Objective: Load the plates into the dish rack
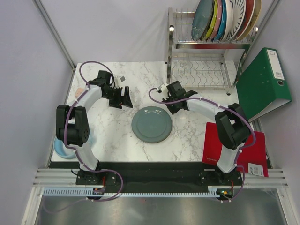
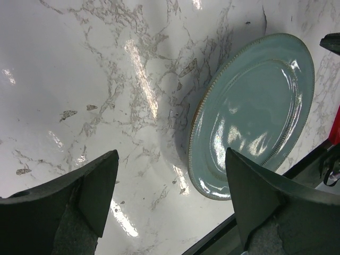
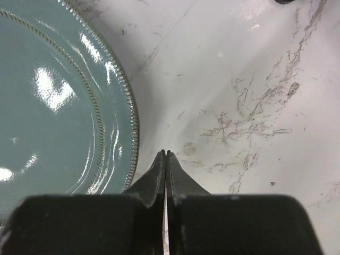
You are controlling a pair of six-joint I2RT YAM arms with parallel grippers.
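A round grey-green plate [image 1: 152,124] lies on the marble table at the front centre; whether others lie beneath it I cannot tell. Just outside its right rim, my right gripper is shut with nothing between its fingers, and the plate [image 3: 48,101] fills the left of the right wrist view. My left gripper stands open over bare marble, left of the plate. The metal dish rack [image 1: 199,70] stands at the back right, its lower tier empty. Several coloured plates [image 1: 225,21] stand upright in the upper tier.
Right of the rack stands a green binder [image 1: 262,84]. A red folder [image 1: 213,143] lies at the front right, partly under the right arm. At the front left, the left arm partly covers a light blue bowl [image 1: 61,149]. Bare marble surrounds the plate.
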